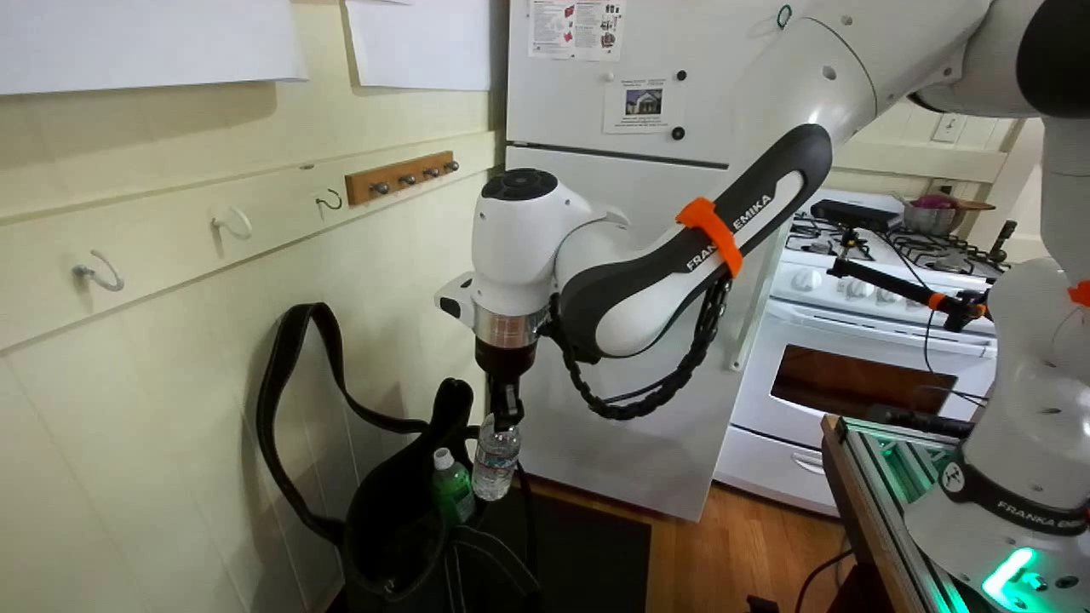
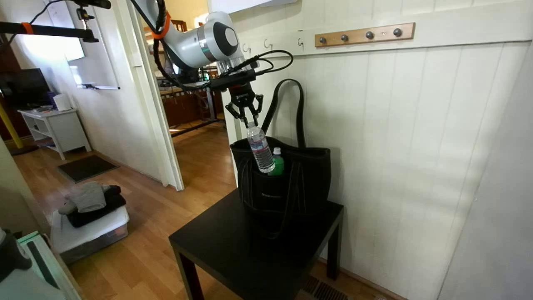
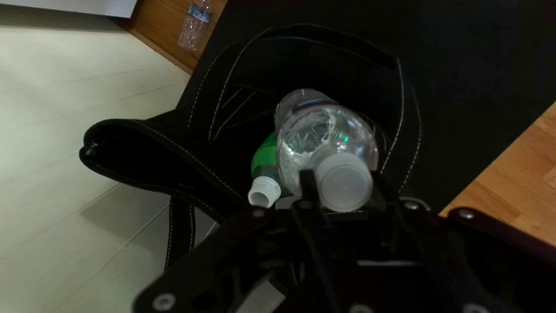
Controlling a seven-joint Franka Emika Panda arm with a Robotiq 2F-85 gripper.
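Observation:
My gripper (image 2: 250,123) is shut on the neck of a clear water bottle (image 2: 260,151), just under its cap, and the bottle hangs slightly tilted. Behind it in exterior view 2 stands a black tote bag (image 2: 312,170) with one strap up against the wall. A green bottle (image 1: 454,487) with a white top sits at the bag's side nearest the held bottle, its lower part hidden. From the wrist, the clear bottle (image 3: 324,136) partly covers the green bottle (image 3: 266,169) and lies over the bag's outer side. Whether it touches the bag is unclear.
The bag rests on a small black table (image 2: 220,245) beside the white wall (image 2: 409,150). Another clear bottle (image 3: 195,23) lies on the floor past the table edge. A fridge (image 1: 613,409) stands behind the arm; wall hooks (image 1: 102,271) are above the bag.

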